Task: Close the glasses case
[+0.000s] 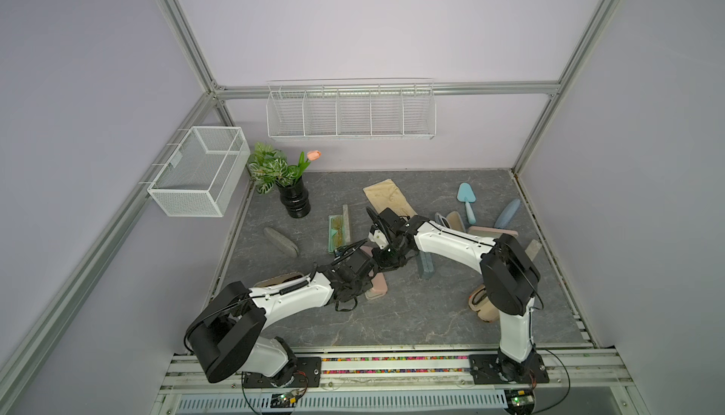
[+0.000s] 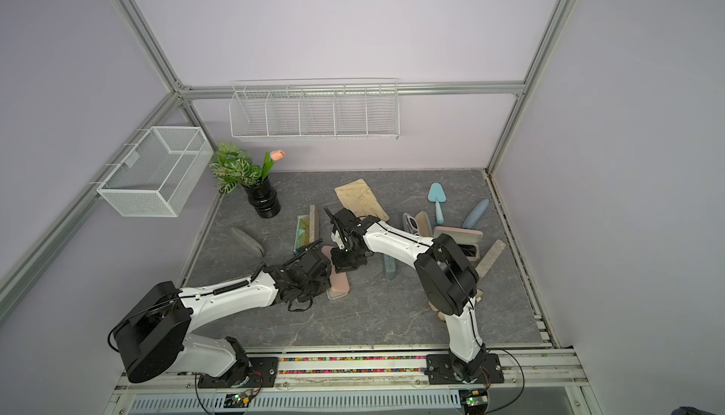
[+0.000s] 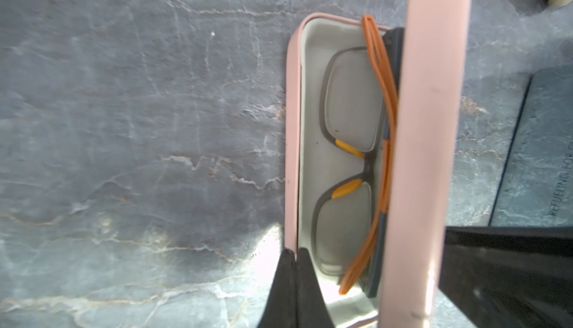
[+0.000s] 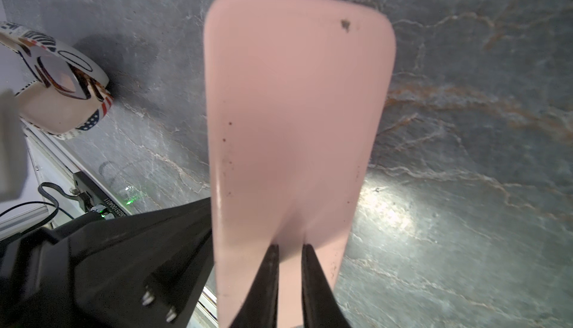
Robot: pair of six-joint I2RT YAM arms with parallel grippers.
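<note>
Between my two arms, the pink glasses case (image 2: 338,283) sits on the table, its long side running front to back. In the left wrist view its lid (image 3: 426,149) stands raised at the right side, and glasses (image 3: 369,164) with grey-and-orange frames lie in the pale base. My left gripper is shut at the base's left rim, nothing showing between its fingers. Across the case, my right gripper is at the lid's pink outer face, its fingers nearly together with a narrow gap. Only the lid shows behind that gap; contact with it cannot be made out.
A blue-grey case (image 3: 537,155) lies close to the right of the pink one. Farther right are other open cases (image 2: 457,235) and a blue trowel (image 2: 436,194). Behind are a green box (image 2: 302,230), a beige cloth (image 2: 361,197) and a black vase (image 2: 263,199). The front table is clear except for a patterned open case at the left and a tan object at the right.
</note>
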